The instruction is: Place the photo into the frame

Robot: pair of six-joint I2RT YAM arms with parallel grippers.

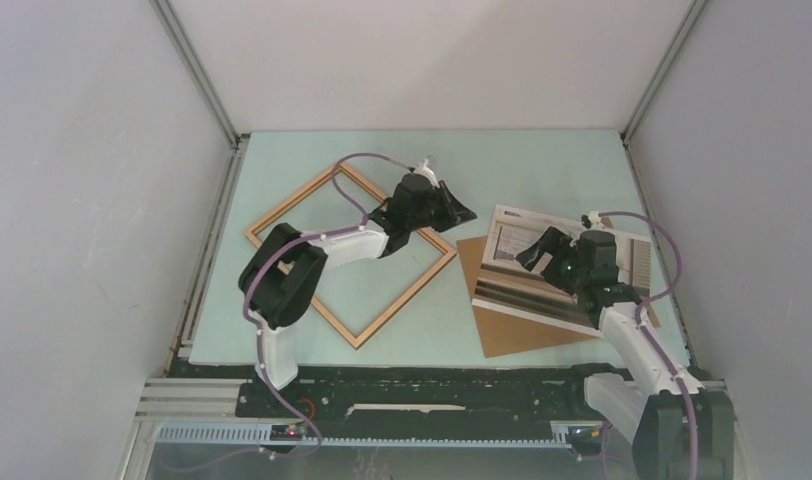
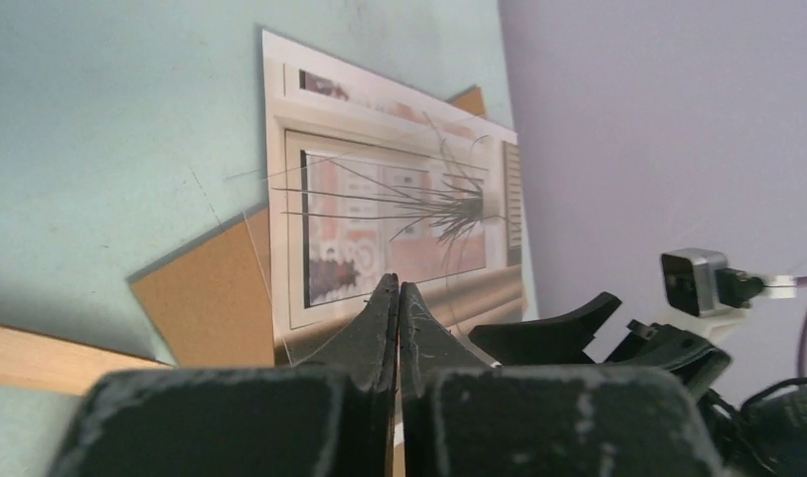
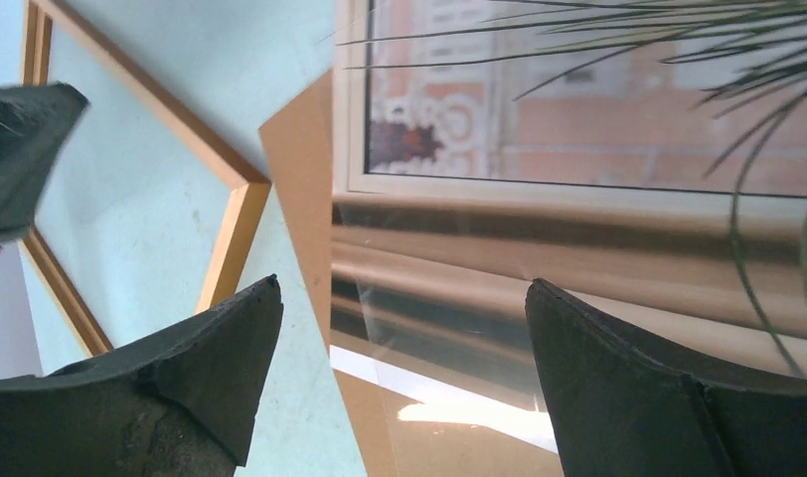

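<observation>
On the right half of the table lies the photo [image 1: 542, 285], a picture of a window with a plant, flat on a brown backing board [image 1: 527, 338]. A clear sheet [image 2: 248, 191] shows over the photo in the left wrist view, its edge a little off the photo's. To the left rests the empty wooden frame [image 1: 395, 305], turned at an angle. My left gripper [image 1: 469, 216] is shut near the frame's right corner, with nothing showing between its fingers. Above the photo my right gripper [image 1: 535, 257] is open and empty; its fingers [image 3: 216, 353] stand wide apart.
Free table surface [image 1: 447, 150] stretches along the back and at the front middle. Walls enclose the table at the left, right and back. The frame's right corner lies close to the backing board's left edge.
</observation>
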